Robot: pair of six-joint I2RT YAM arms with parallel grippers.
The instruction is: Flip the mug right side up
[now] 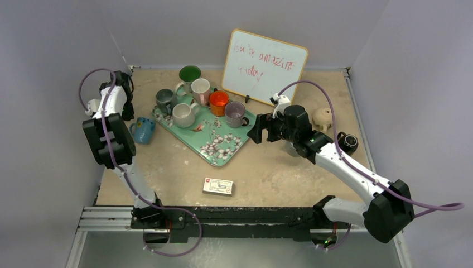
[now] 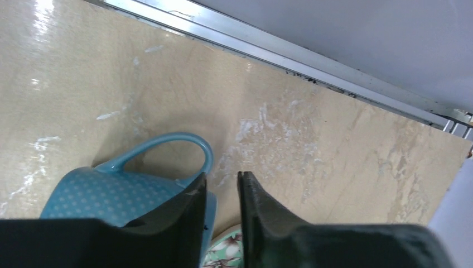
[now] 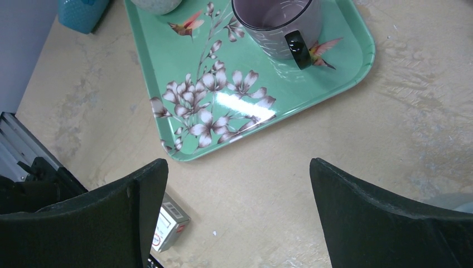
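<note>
The blue mug [image 1: 144, 132] lies on its side on the bare table left of the tray, its handle sticking out. In the left wrist view the mug [image 2: 106, 195] is at lower left, handle upward, below my left gripper, whose fingers stand apart with nothing seen held between them. From above, that gripper is hidden under its arm near the back left. My right gripper stands open and empty near the tray's right corner, the mug partly showing at the top left of its view.
The green tray [image 1: 206, 153] holds several mugs. A whiteboard [image 1: 265, 61] stands at the back. A box [image 1: 217, 187] lies at the front; a black mug [image 1: 347, 143] and beige object [image 1: 322, 117] sit at the right. The front middle has a box on it.
</note>
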